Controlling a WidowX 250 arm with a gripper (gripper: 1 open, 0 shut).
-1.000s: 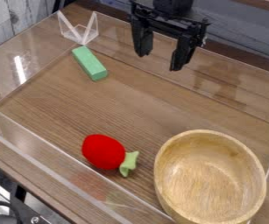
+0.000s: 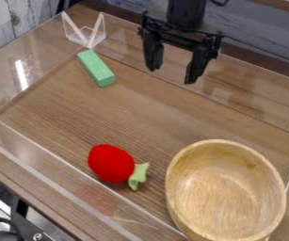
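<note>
My black gripper (image 2: 177,56) hangs over the back middle of the wooden tray, open, its fingers pointing down. A red plush object with a green top (image 2: 113,163) lies at the front left. A large tan bowl (image 2: 225,205) is at the front right. A small green block (image 2: 95,68) lies at the back left, to the left of my gripper.
A clear V-shaped plastic piece (image 2: 87,30) is at the back left corner, behind the green block. The middle of the wooden surface (image 2: 159,118) is clear, as is the right side behind the bowl. Tray walls border the area.
My gripper has shifted slightly and its fingers appear in a slightly different pose. The objects on the surface have not moved.
</note>
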